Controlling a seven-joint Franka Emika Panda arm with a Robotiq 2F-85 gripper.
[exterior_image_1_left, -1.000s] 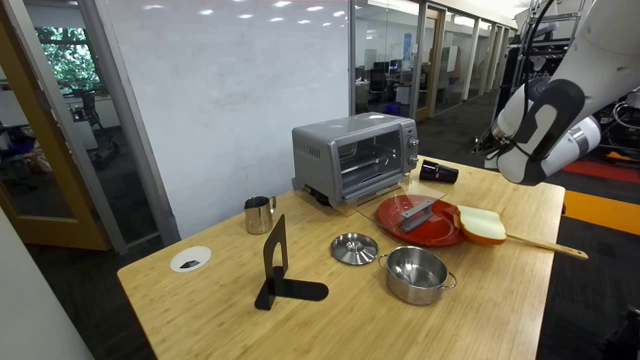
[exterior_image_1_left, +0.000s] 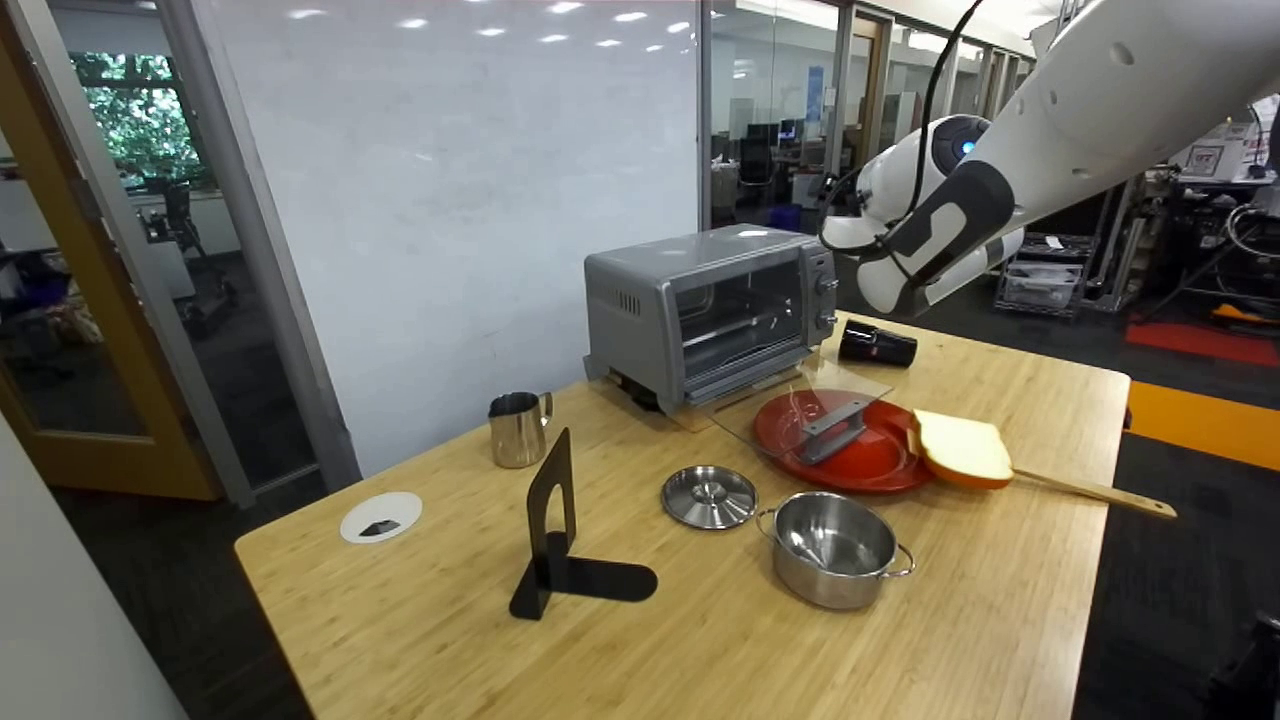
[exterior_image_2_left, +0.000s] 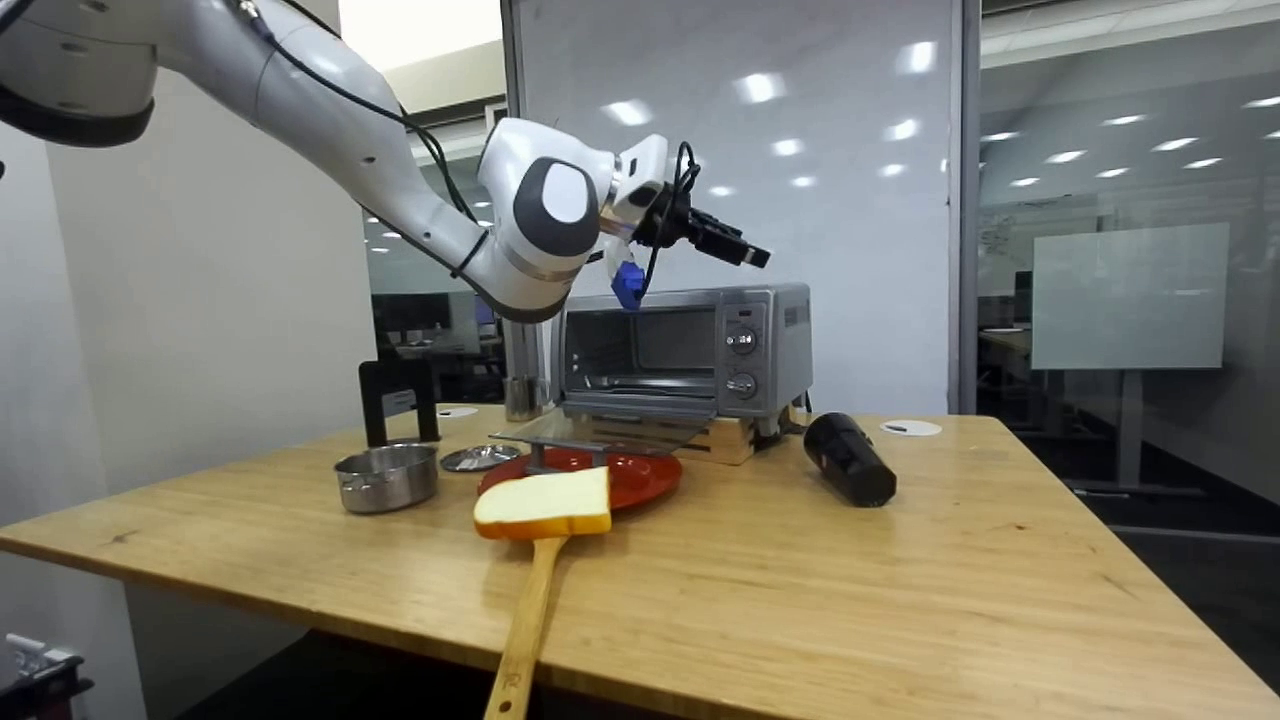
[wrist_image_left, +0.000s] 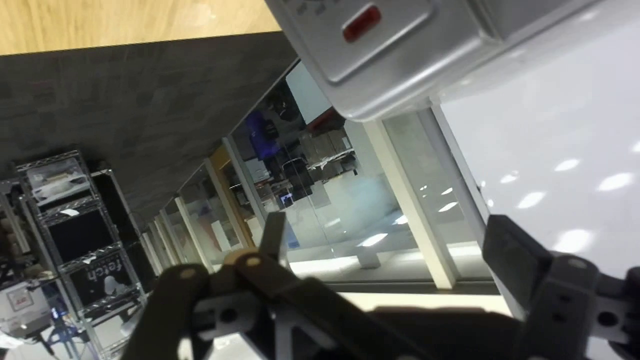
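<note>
In the wrist view my gripper is open, its two fingers wide apart with nothing between them. Seen from exterior view 2, the gripper (exterior_image_2_left: 756, 256) hangs in the air above the right side of the grey toaster oven (exterior_image_2_left: 786, 348). The oven's glass door is lowered, and its inside shows. A bread slice (exterior_image_2_left: 546, 502) rests on a wooden spatula (exterior_image_2_left: 524, 630) at the near edge of a red plate (exterior_image_2_left: 648, 480). The gripper is well apart from both. In exterior view 1 the arm hides the fingers.
A steel pot (exterior_image_1_left: 836, 552), its lid (exterior_image_1_left: 709, 497), a metal pitcher (exterior_image_1_left: 517, 430) and a black bookend (exterior_image_1_left: 612, 578) stand on the table. A black cup (exterior_image_2_left: 849, 458) lies on its side beside the oven. The table's right part in exterior view 2 is clear.
In exterior view 1 the arm has swung left and upward, from right of the table to beside the oven. The objects on the table have not visibly moved.
</note>
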